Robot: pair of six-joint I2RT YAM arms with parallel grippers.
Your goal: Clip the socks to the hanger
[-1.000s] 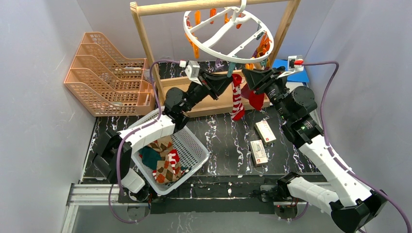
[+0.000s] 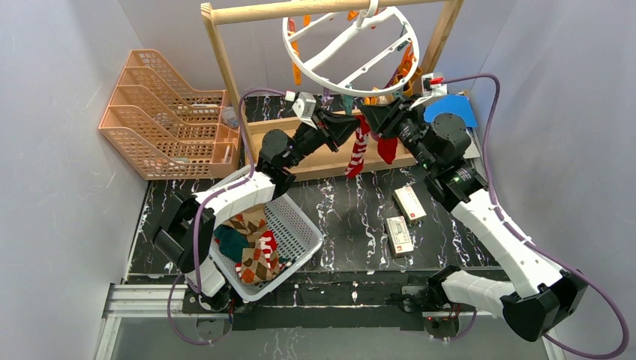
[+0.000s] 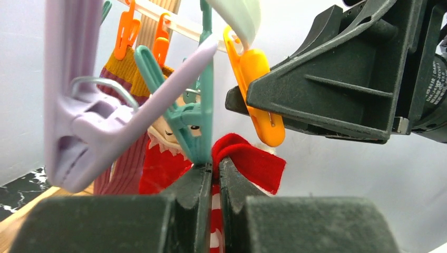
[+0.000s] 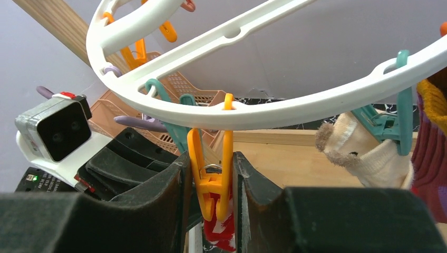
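Note:
A red-and-white striped sock (image 2: pixel 358 154) hangs from my left gripper (image 2: pixel 355 122), which is shut on its red top edge (image 3: pixel 248 158). My right gripper is shut on an orange clip (image 4: pixel 211 182) hanging from the rim of the white round hanger (image 4: pixel 295 117). In the left wrist view, the lower end of this clip (image 3: pixel 271 129) is just above the red sock fabric. The right wrist view shows red fabric (image 4: pixel 220 233) directly below or behind the clip's tips; I cannot tell whether any lies between them.
A lilac clip (image 3: pixel 89 126) and a teal clip (image 3: pixel 197 116) hang close to my left gripper. Other socks hang from the ring, including a maroon-and-yellow one (image 3: pixel 122 79). More socks fill the grey basket (image 2: pixel 304 240). Two small boxes (image 2: pixel 399 236) lie on the table.
My right gripper has moved left, closer to the left one. The striped sock has shifted slightly left and up, and the hanger's clips have swung a little.

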